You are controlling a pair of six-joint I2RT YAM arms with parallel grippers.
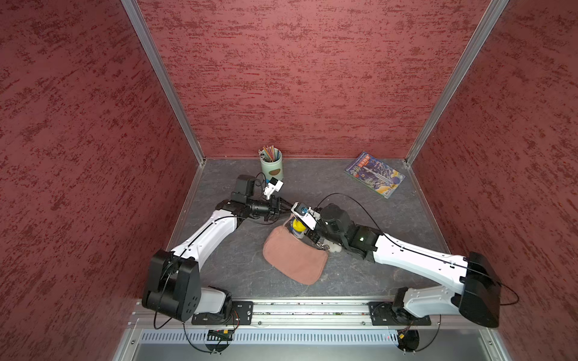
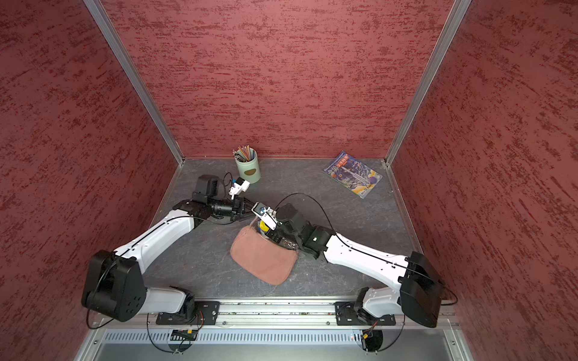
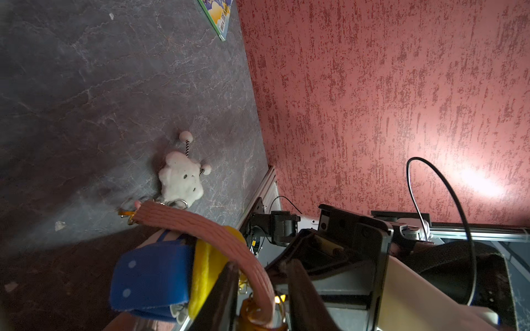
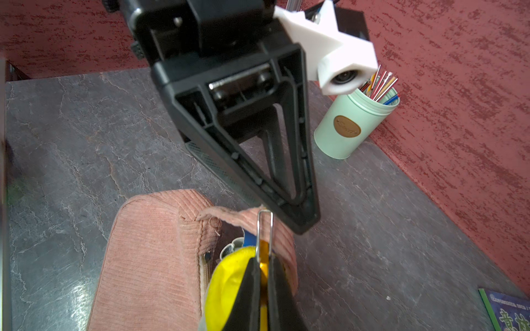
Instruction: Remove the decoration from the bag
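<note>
The pink bag (image 1: 295, 255) lies on the table, its ribbed strap (image 3: 215, 237) raised at the far end. A yellow and blue plush decoration (image 3: 151, 278) hangs by the strap, its yellow part (image 4: 227, 281) just behind my right fingertips. A gold clasp with a thin wire loop (image 4: 265, 223) rises from my right gripper, which is shut on it. My left gripper has its fingers apart, with the strap passing between them. One left finger (image 4: 298, 212) stands right above the strap. A white plush charm (image 3: 181, 179) lies beside the bag.
A mint green cup of pencils (image 1: 271, 165) stands behind the left arm. A magazine (image 1: 375, 174) lies at the back right. Both grippers are crowded together over the strap; the table around the bag is mostly clear.
</note>
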